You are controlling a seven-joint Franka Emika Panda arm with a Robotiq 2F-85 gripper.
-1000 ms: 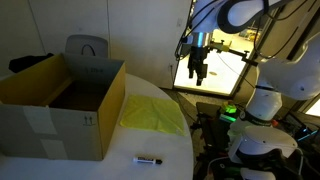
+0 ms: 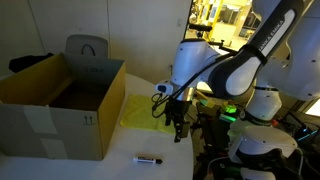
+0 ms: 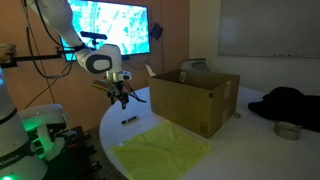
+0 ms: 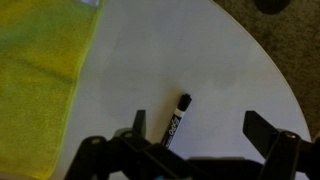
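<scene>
A black-and-white marker (image 2: 148, 160) lies on the white table, in front of the cardboard box in exterior view 1. In the wrist view the same marker (image 4: 176, 119) shows below the middle, its black cap end pointing up and its lower end between the two fingers. My gripper (image 2: 180, 130) hangs above the table, to the right of the marker and higher than it. Its fingers stand wide apart with nothing held. A yellow cloth (image 3: 160, 150) is spread flat on the table, close to the marker.
An open cardboard box (image 2: 62, 107) stands on the table's left side. A black cloth item (image 3: 285, 105) and a round metal tin (image 3: 288, 130) are farther along the table. The table's curved edge (image 4: 262, 62) runs close by. Bare tabletop surrounds the marker.
My arm has swung from beyond the table's right side, leftward and down, bringing the gripper over the table. Marker, cloth and box have stayed in place.
</scene>
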